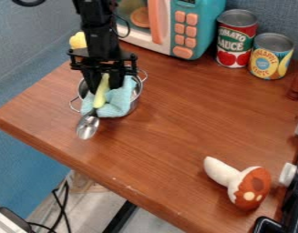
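Note:
My gripper [105, 65] is low over a steel pot [130, 107] at the left of the wooden table. Beneath its fingers a pale yellow handle [101, 90] stands slanted, with a silver spoon-like head [87, 126] at its lower end, outside the pot's near side. A light blue cloth [117, 102] lies bunched in the pot. The fingertips are dark and overlap the handle, so their grip is unclear.
A toy microwave [188, 27], a tomato sauce can [235, 41] and a second can [271, 57] stand at the back. A toy mushroom [241, 182] lies front right. The table's centre is clear.

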